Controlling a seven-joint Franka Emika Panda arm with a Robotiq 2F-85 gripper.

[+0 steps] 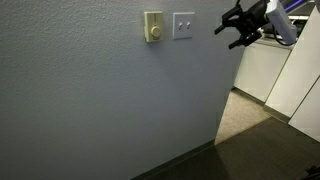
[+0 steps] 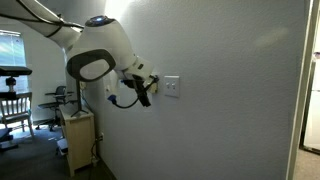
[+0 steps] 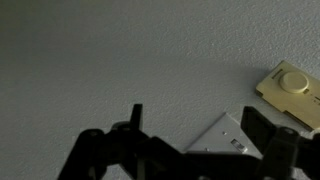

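Note:
My gripper (image 1: 224,39) stands open, right of the wall plates in exterior view 1, with nothing between its fingers. On the grey wall is a white plate with two toggle switches (image 1: 183,25). Left of it sits a beige box with a round dial (image 1: 153,27). The wrist view shows the dial box (image 3: 293,83) at the right edge; the switch plate (image 3: 222,135) lies lower, partly covered by the gripper. In exterior view 2 the arm hides most of the dial box, while the switch plate (image 2: 171,86) shows beside the gripper.
The wall (image 1: 80,90) is otherwise bare. Its edge ends at right in exterior view 1, where white cabinets (image 1: 262,70) stand beyond a dark floor. A wooden cabinet (image 2: 78,140) and chairs stand at the far left in exterior view 2.

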